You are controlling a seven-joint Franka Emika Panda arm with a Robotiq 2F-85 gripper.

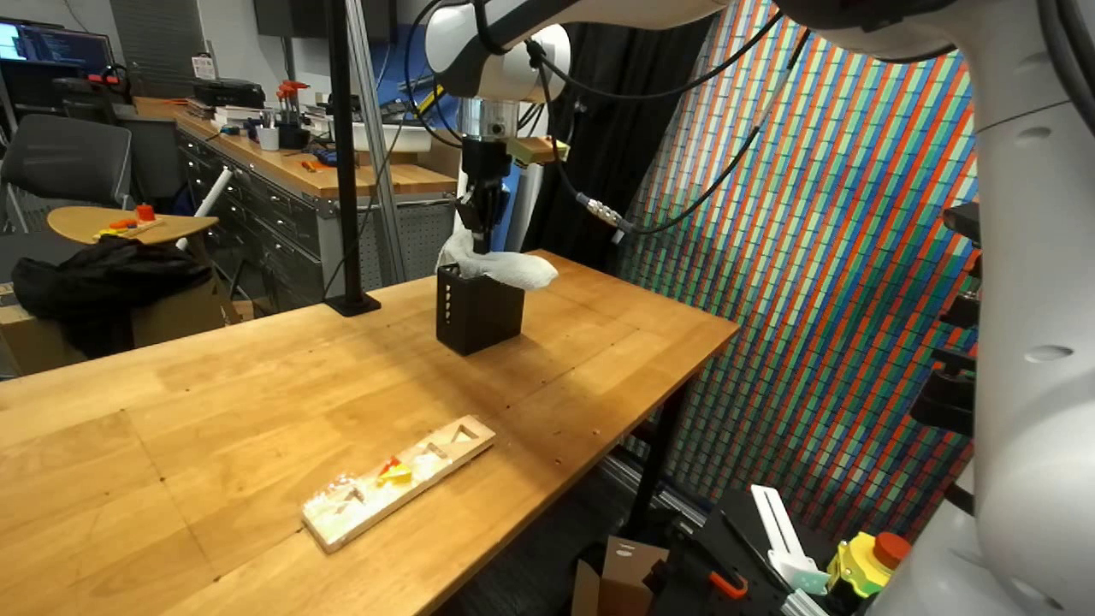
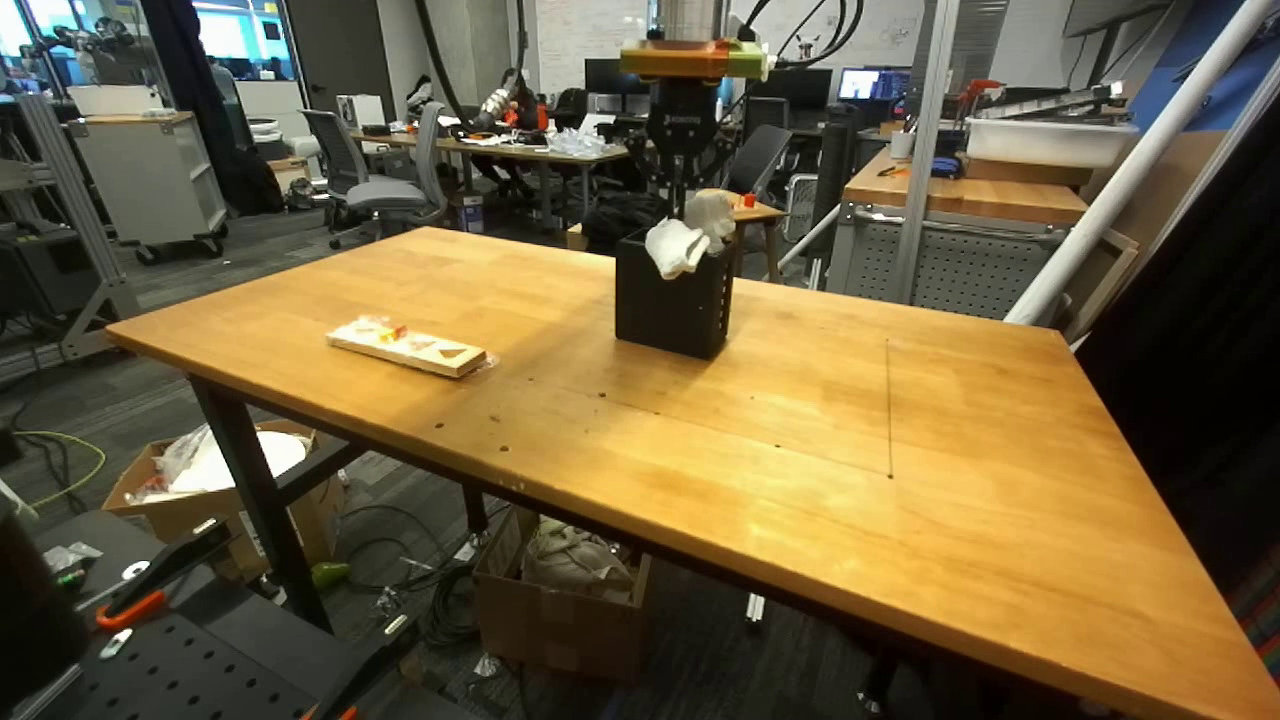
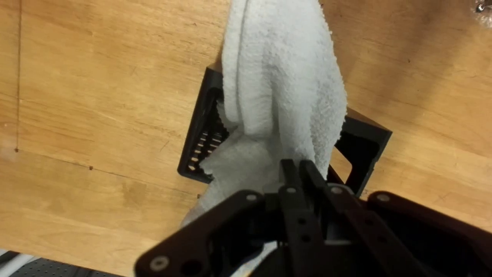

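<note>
A white cloth (image 3: 290,78) lies draped over the mouth of a black box (image 1: 478,311), spilling past its rim on two sides. From above, my gripper points down into the cloth over the box, its dark fingers close together with white fabric pinched at their tips. In the second exterior view the same gripper (image 2: 677,206) hangs over the box, and the cloth (image 2: 679,244) bunches around the fingertips. Part of the box's inside shows at one side, with slots in its wall; the cloth hides much of the rest.
A wooden block with cut-out shapes (image 1: 400,481) and small red and yellow pieces lies on the table, apart from the box. Most of the wooden tabletop (image 2: 816,396) is bare. A black post (image 1: 350,154) stands at the table's back edge.
</note>
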